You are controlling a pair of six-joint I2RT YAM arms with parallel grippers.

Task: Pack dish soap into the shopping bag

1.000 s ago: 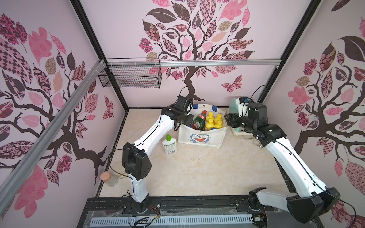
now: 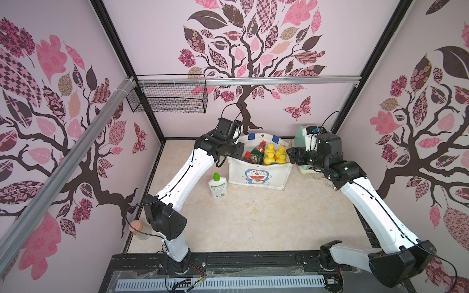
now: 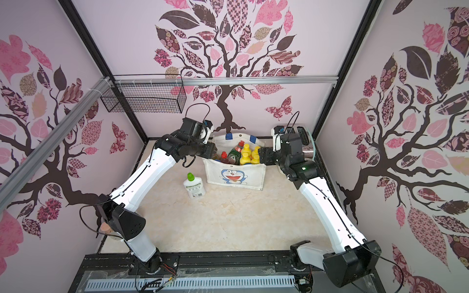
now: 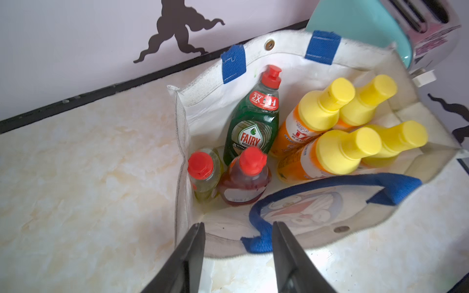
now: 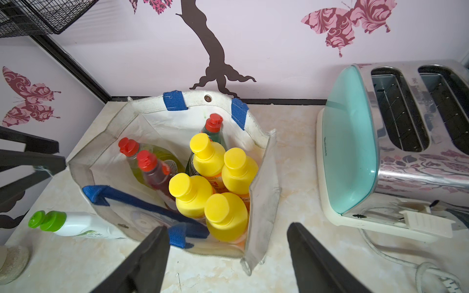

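A white bottle with a green cap (image 2: 218,187) stands upright on the table, left of the shopping bag. The white cloth bag (image 2: 256,176), with a cartoon face on its front, stands open. Inside are a green Fairy bottle (image 4: 252,119), two red-capped bottles, one reddish (image 4: 246,178) and one pale green (image 4: 205,173), and several yellow-topped orange bottles (image 4: 305,122). My left gripper is above the bag's left end, fingers apart, nothing between them. Beside the bag's right end, my right gripper is open and empty; the bag's near right corner shows between its fingers.
A toaster (image 5: 386,146) with its cord stands close to the bag's right side. At the far left edge is a jar (image 2: 137,228). A wire basket (image 2: 168,97) hangs at the back left. The front of the table is clear.
My left gripper has moved up and to the left at the bag's left end, exposing a red-capped bottle inside. The right arm has barely moved. The bottle on the table is where it was.
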